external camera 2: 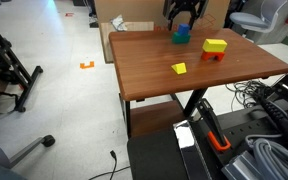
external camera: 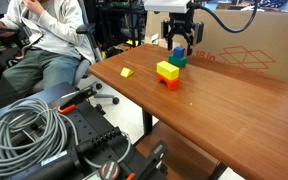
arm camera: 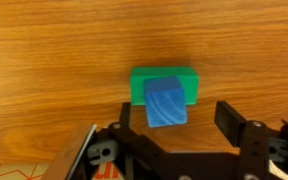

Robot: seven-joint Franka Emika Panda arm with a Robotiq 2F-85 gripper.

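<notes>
A blue block (external camera: 178, 51) rests on top of a green block (external camera: 177, 61) toward the back of the wooden table. My gripper (external camera: 181, 46) points down over this stack, its fingers close about the blue block's height. From the wrist, the blue block (arm camera: 166, 102) shows between the two fingertips, with a gap on both sides; the right-hand gap is wider. Under it the green block (arm camera: 190, 77) lies lengthwise across the picture. The fingers stand apart and hold nothing.
A yellow block (external camera: 168, 70) sits on a red block (external camera: 169, 83) in front of the stack. Off to the left lies a small yellow piece (external camera: 126, 72). The right side of the table (external camera: 239, 110) is bare. A cardboard panel (external camera: 244, 45) rises behind.
</notes>
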